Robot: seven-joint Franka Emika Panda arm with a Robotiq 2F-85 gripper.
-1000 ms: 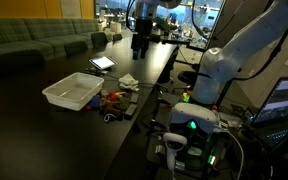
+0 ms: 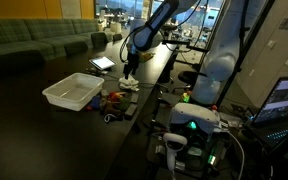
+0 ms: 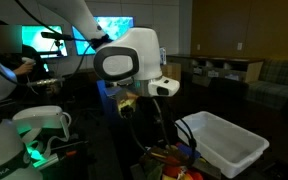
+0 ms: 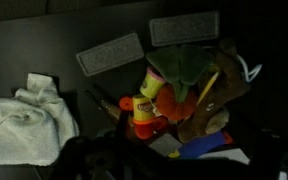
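My gripper [image 2: 131,74] is open and points down above the dark table, with nothing seen between its fingers. A crumpled white cloth [image 4: 29,125] lies left in the wrist view. A pile of toys fills that view's middle and right: an orange pumpkin [image 4: 174,102] with a green top, a yellow-and-red tub [image 4: 143,108] and a brown plush toy [image 4: 209,108]. Beside the pile, a white bin [image 2: 74,95] stands on the table; its inner floor looks empty in exterior view 1.
Two grey blocks [image 4: 110,54] lie near the table edge, close to the toys. A white-screened tablet [image 2: 108,62] rests farther back. Left of the bin the table [image 2: 24,120] is bare. Chairs [image 2: 19,65] line the far side.
The arm has come down and to the left in exterior view 1, bringing my gripper lower over the table near the cloth. The bin, cloth and toys have not visibly moved.
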